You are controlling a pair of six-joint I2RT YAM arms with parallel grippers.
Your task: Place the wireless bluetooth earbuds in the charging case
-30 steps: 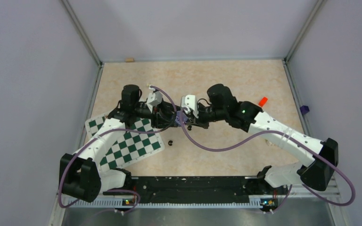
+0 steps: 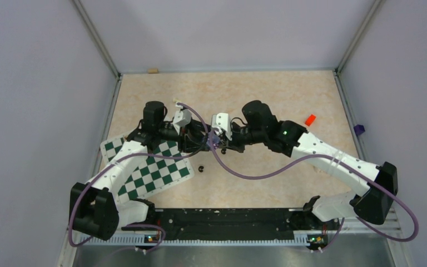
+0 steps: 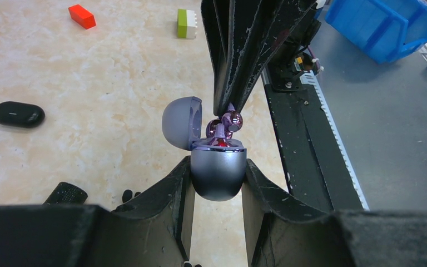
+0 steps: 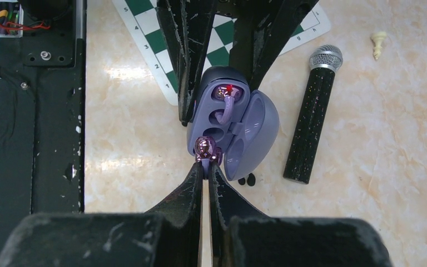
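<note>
My left gripper is shut on the lavender charging case (image 3: 217, 169), whose lid (image 3: 179, 122) hangs open to one side. Inside the case, one pink earbud (image 4: 227, 93) sits with its stem bent over the slots. A second shiny pink earbud (image 4: 204, 146) is at the case's other end, its stem between the tips of my right gripper, which is shut on it. In the left wrist view this earbud stands just above the case rim. The top view shows both grippers meeting over the table's middle, the case largely hidden.
A black microphone (image 4: 306, 128), a checkerboard (image 2: 155, 172), a red block (image 2: 310, 119) and small dark pieces lie on the beige table (image 2: 267, 189). A blue bin (image 3: 378, 39) shows beyond the table edge in the left wrist view.
The right arm has shifted very slightly down and left in the top view. The left arm looks nearly unchanged.
</note>
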